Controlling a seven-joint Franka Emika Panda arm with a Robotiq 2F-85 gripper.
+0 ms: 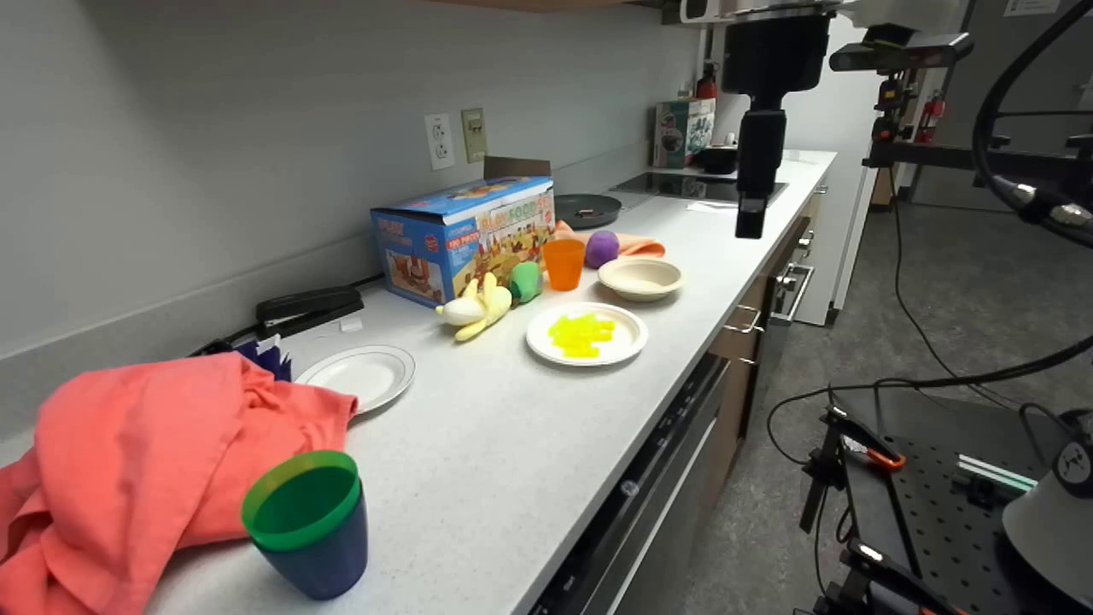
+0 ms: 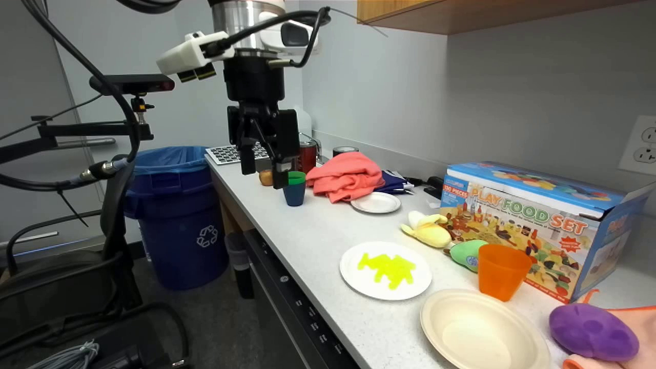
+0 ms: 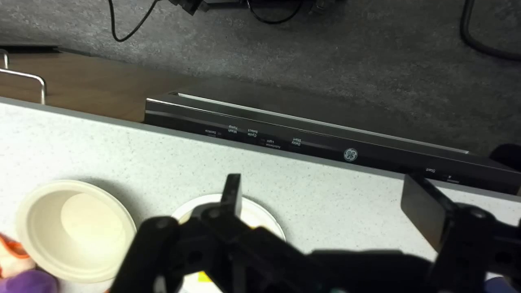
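My gripper (image 2: 263, 178) hangs high above the counter's front edge, open, with nothing between its fingers. In the wrist view its two dark fingers (image 3: 423, 210) stand wide apart over the pale counter. A white plate (image 1: 543, 347) with yellow pieces (image 1: 581, 334) on it lies on the counter; in the wrist view the gripper partly hides that plate (image 3: 263, 215). Close by it sits an empty cream bowl (image 1: 641, 278). An orange cup (image 1: 564, 265), a purple toy (image 1: 602, 249), a green toy (image 1: 527, 280) and a peeled toy banana (image 1: 478, 307) are behind.
A play food box (image 1: 461, 237) stands against the wall. At the near end are a coral cloth (image 1: 174, 451), nested green and blue cups (image 1: 323, 559) and an empty white plate (image 1: 374, 374). Bare counter (image 1: 461, 482) stretches between these cups and the plate of yellow pieces.
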